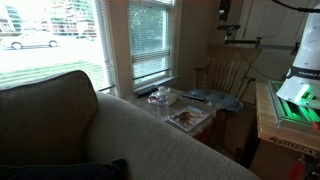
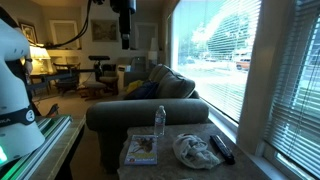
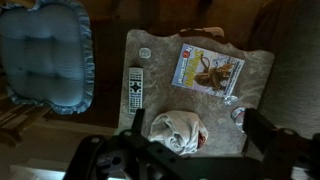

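Observation:
High above a small side table (image 3: 165, 62) hangs my gripper, its two dark fingers spread wide in the wrist view with nothing between them. In exterior view 2 it appears at the top, well clear of everything. On the table lie a magazine (image 3: 207, 70) with a picture cover, a crumpled whitish cloth (image 3: 178, 131) and a remote control (image 3: 136, 90). A clear bottle (image 2: 160, 120) stands upright behind the magazine in exterior view 2; the wrist view shows the bottle (image 3: 238, 117) near the right finger.
A small round object (image 3: 145, 53) rests near one table corner. The grey sofa (image 1: 150, 140) borders the table on one side, windows (image 2: 215, 55) on another. A wooden chair with a blue cushion (image 3: 45, 55) stands on the opposite side from the sofa.

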